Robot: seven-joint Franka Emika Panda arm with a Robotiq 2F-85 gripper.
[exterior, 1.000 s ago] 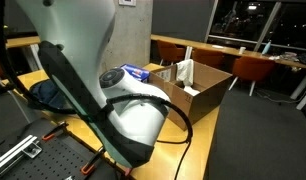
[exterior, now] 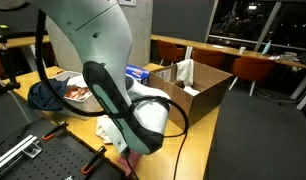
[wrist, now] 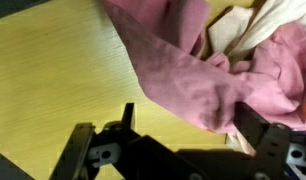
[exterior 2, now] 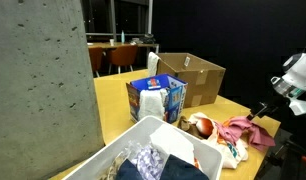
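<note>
A crumpled pink cloth (exterior 2: 243, 130) lies on the light wooden table at the right of exterior view 2. Over it hangs my gripper, open, its dark fingers (wrist: 118, 131) spread to either side of the cloth in the wrist view. Whether the fingertips touch the fabric is unclear. White cloth (wrist: 268, 20) shows against the pink one at the upper right of that view. In exterior view 1 the arm covers much of this spot, leaving part of the pink cloth (exterior: 129, 160) in sight.
A white bin (exterior 2: 128, 140) full of mixed cloths stands at the front of exterior view 2. Behind it is a blue box (exterior 2: 158, 97), with a large cardboard box (exterior 2: 188, 80) farther back. Bare table (wrist: 53, 90) shows left of the pink cloth in the wrist view.
The arm has shifted slightly up and to the right in exterior view 1, uncovering more of the pink cloth. The boxes have stayed put.
</note>
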